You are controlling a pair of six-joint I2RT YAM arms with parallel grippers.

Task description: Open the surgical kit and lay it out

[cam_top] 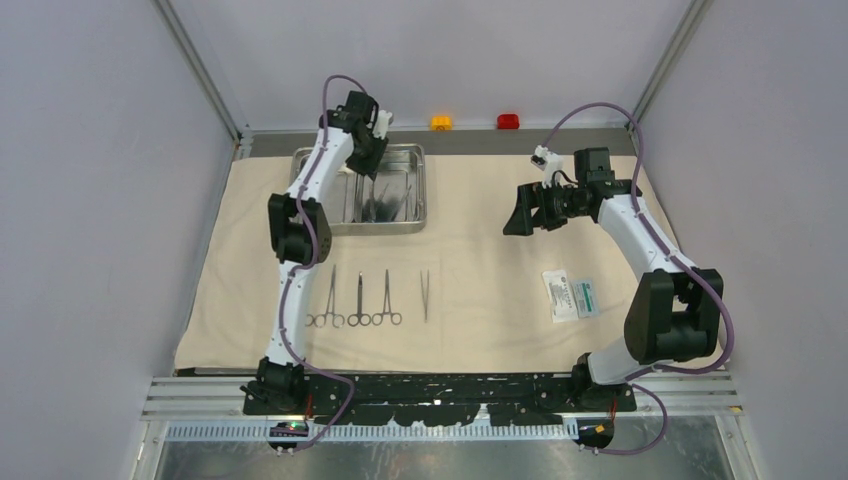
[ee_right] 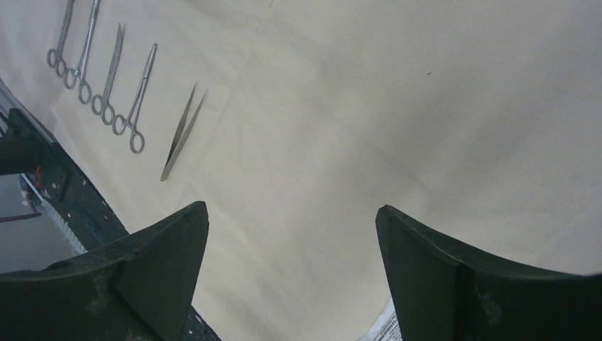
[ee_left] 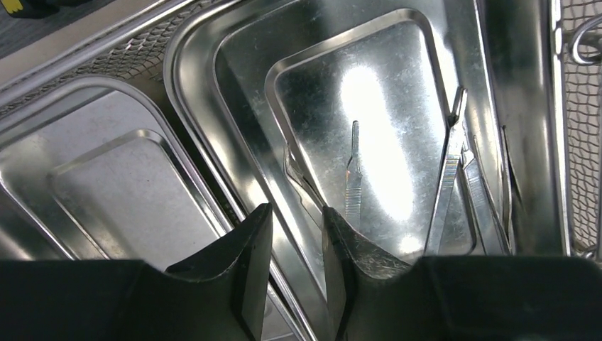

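Over the metal tray [cam_top: 423, 205] at the back left, my left gripper is open. Its fingertips point at a slim curved instrument [ee_left: 303, 186] lying along the raised line of the steel inner tray; whether they touch it, I cannot tell. A scalpel handle [ee_left: 353, 170] lies just right of that instrument, and another handle [ee_left: 449, 167] rests farther right among several thin tools. On the cloth, tweezers [cam_top: 425, 296] and several ring-handled instruments [cam_top: 386, 300] stand in a row. My right gripper hangs open above bare cloth, with nothing between its fingers.
Two flat packets, a white one [cam_top: 560, 296] and a teal one [cam_top: 586, 298], lie on the right of the cloth [cam_top: 480, 240]. A yellow block [cam_top: 441, 123] and a red block [cam_top: 508, 121] sit behind it. The middle of the cloth is clear.
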